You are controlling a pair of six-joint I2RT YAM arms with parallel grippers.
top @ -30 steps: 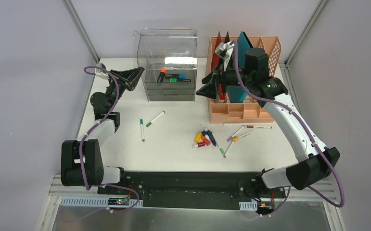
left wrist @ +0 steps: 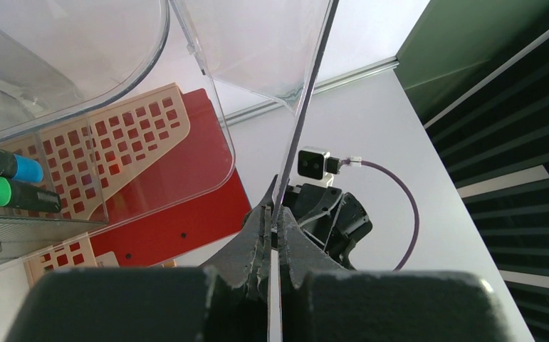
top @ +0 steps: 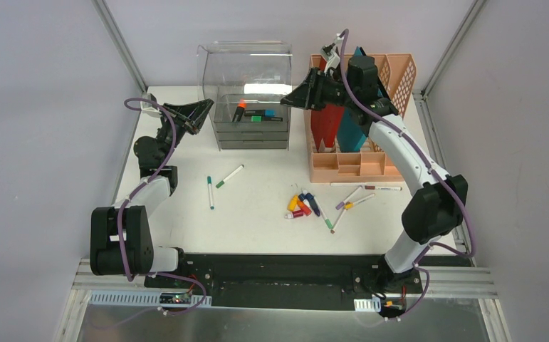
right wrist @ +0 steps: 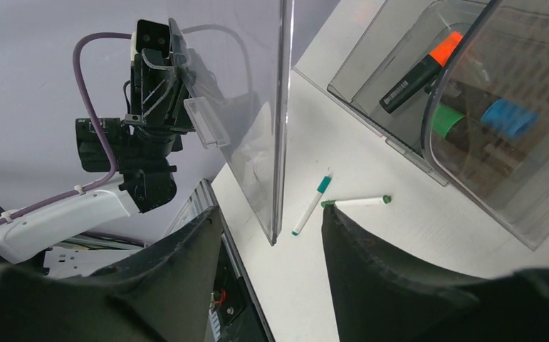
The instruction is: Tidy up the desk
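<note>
My left gripper [top: 206,105] is shut at the left side of the clear drawer box [top: 250,142]; its fingertips meet at a clear panel edge, hard to tell whether it is between them. My right gripper [top: 289,100] stands open at the box's right side, a clear panel ahead in the right wrist view. An orange-capped marker [right wrist: 410,84], a blue-capped one [top: 260,112] and a green-capped one [top: 266,119] lie inside the box. Loose white pens [top: 230,176] and a pile of coloured tubes [top: 301,205] lie on the desk.
A peach organizer [top: 325,167] with red and teal folders [top: 349,142] stands at back right, under my right arm. More pens [top: 383,188] lie before it. The front middle of the desk [top: 250,221] is largely clear.
My right gripper has moved back and slightly leftward toward the clear box, its arm straightening. The left arm has stayed still.
</note>
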